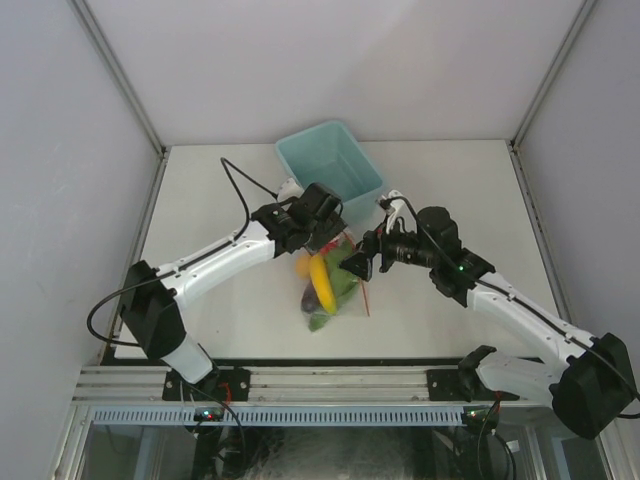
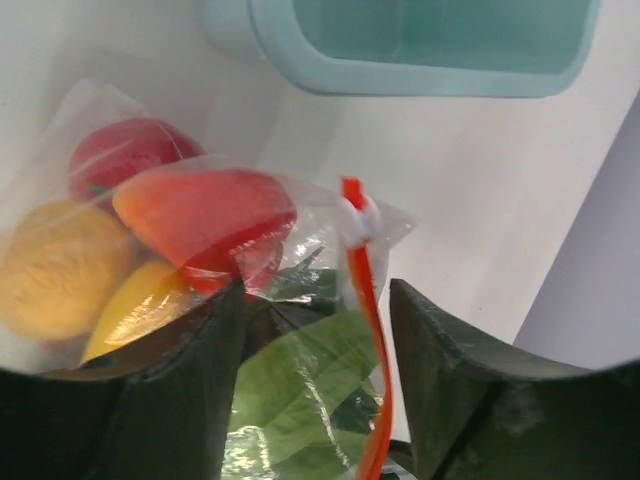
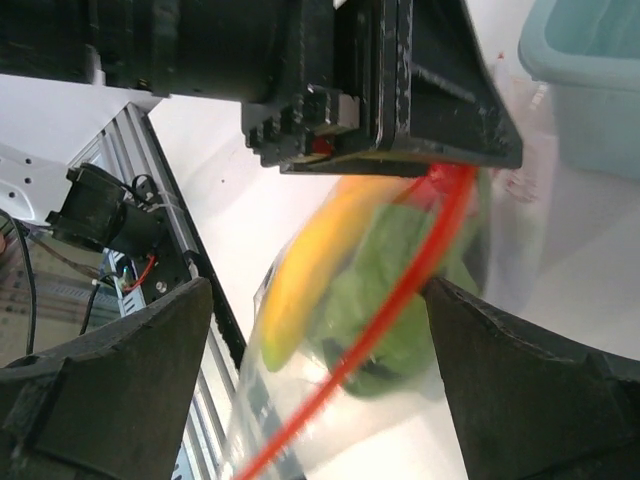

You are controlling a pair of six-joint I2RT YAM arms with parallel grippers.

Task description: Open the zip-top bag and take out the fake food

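The clear zip top bag (image 2: 300, 375) holds fake food: a yellow banana-like piece (image 1: 321, 283), a red-orange piece (image 2: 215, 215), a dark red piece (image 2: 130, 155), an orange round piece (image 2: 65, 270) and green leafy pieces (image 3: 400, 290). A red-orange strip (image 2: 370, 310) runs along the bag's edge. My left gripper is partly open around the strip and bag edge, the strip nearer its right finger. My right gripper stands open, with the strip crossing the space between its fingers; contact cannot be judged.
A light blue bin (image 1: 331, 162) stands just behind the bag, close to both grippers. The two grippers are near each other over the bag. White table (image 1: 480, 190) is clear to the right, with some bare surface at the left.
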